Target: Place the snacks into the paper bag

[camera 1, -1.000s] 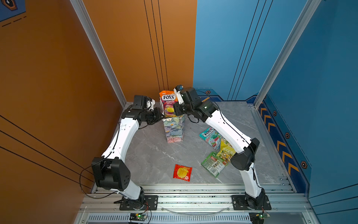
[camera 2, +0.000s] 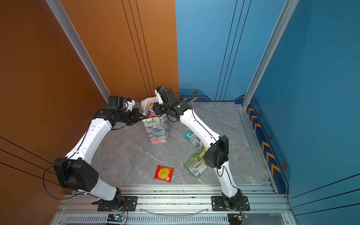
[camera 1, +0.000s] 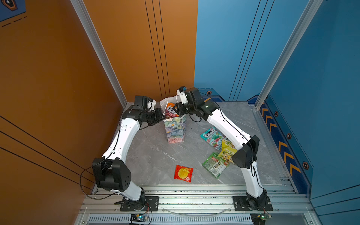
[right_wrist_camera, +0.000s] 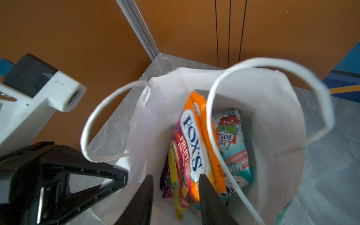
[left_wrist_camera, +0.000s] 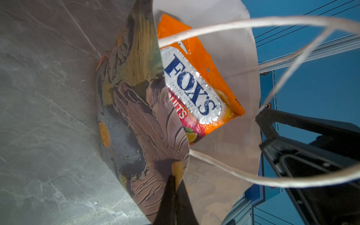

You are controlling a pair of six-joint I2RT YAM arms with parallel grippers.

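The patterned paper bag (camera 1: 175, 129) stands upright at the table's middle, with white handles and an open top. Inside, an orange Fox's Fruits packet (right_wrist_camera: 192, 150) rests above a teal snack packet (right_wrist_camera: 236, 150). My left gripper is shut at the bag's front rim, with the paper edge at its fingertips. My right gripper is part open over the bag's mouth, with no packet held between its fingers. Outside lie a teal Fox's packet (camera 1: 211, 136), a yellow packet (camera 1: 226, 151), a green packet (camera 1: 215, 164) and a red packet (camera 1: 183, 173).
The grey table (camera 1: 150, 157) is clear at the left front and back right. Orange and blue walls enclose the back and sides. The right arm stretches over part of the loose packets on the right.
The orange Fox's packet has sunk lower into the bag, uncovering its white back rim. My right gripper has shifted slightly over the mouth. The left arm is still.
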